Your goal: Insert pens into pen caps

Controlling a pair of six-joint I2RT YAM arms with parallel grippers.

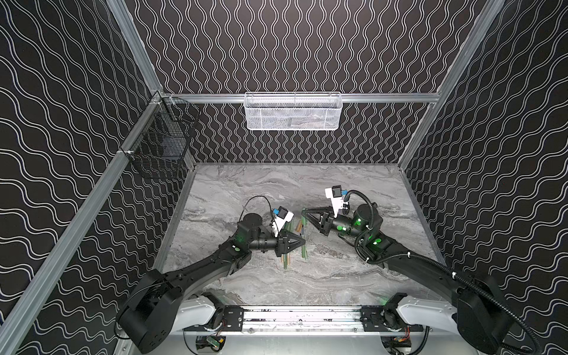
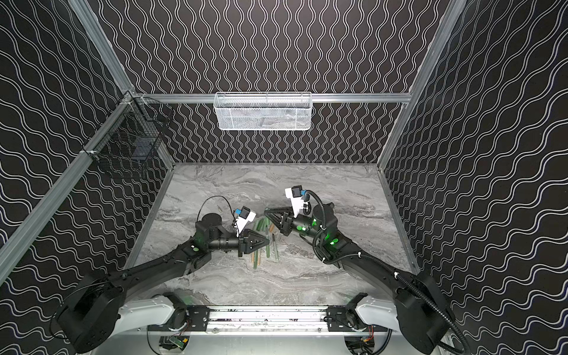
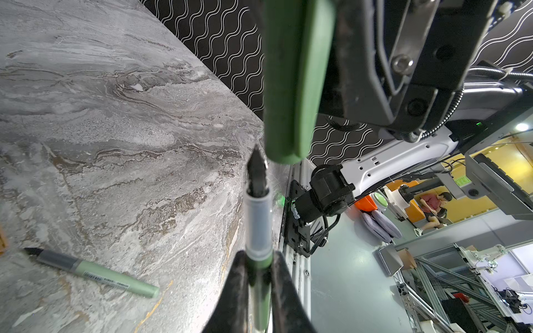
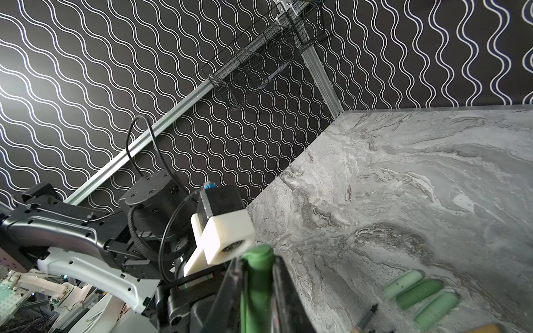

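In the left wrist view a green pen (image 3: 258, 222) stands upright, black nib uppermost, and my left gripper is shut on its green body. A green cap (image 3: 294, 83) hangs above it, its lower end close to the nib but offset to the right in that view. Whether the two touch I cannot tell. My right gripper is shut on this cap, whose rounded end shows between the fingers in the right wrist view. From above, the left gripper (image 1: 303, 240) is nearer the front than the right gripper (image 1: 306, 212).
An uncapped green pen (image 3: 91, 272) lies on the marbled table. Several loose green caps (image 4: 437, 310) and another pen (image 4: 366, 318) lie near my right gripper. A white mesh basket (image 1: 293, 112) hangs on the back wall. The table's back part is clear.
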